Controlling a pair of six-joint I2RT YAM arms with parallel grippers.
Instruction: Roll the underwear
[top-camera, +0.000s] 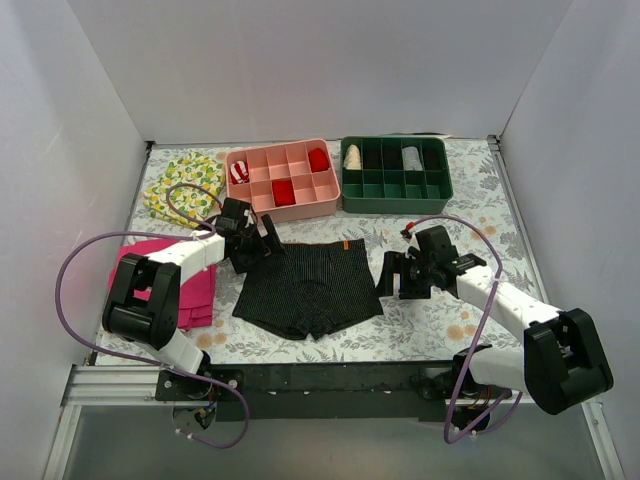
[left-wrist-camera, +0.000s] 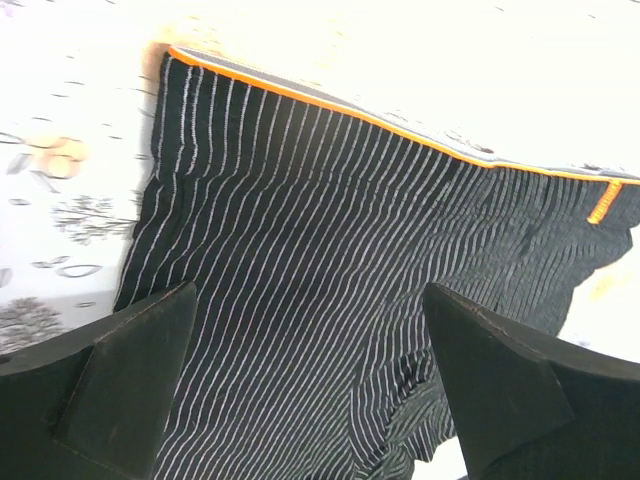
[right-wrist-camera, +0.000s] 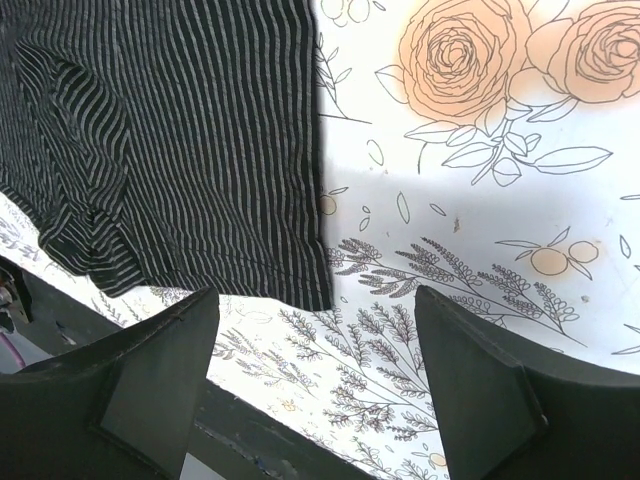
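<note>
Dark striped underwear (top-camera: 310, 280) lies spread on the table, its waistband with an orange edge toward the boxes. My left gripper (top-camera: 272, 238) is over its upper left corner, fingers apart. In the left wrist view the waistband (left-wrist-camera: 330, 103) runs across the top, and the fabric (left-wrist-camera: 290, 260) shows flat between the open fingers. At the underwear's right side stands my right gripper (top-camera: 388, 275), open. The right wrist view shows the right leg hem and side of the underwear (right-wrist-camera: 220, 150), with its lower right corner between the fingertips.
A pink divided box (top-camera: 283, 212) and a green divided box (top-camera: 395, 205) stand at the back, holding several rolled items. Folded pink cloth (top-camera: 198, 300) and yellow-patterned cloth (top-camera: 185, 185) lie at left. Free tablecloth (top-camera: 405, 340) shows at front right.
</note>
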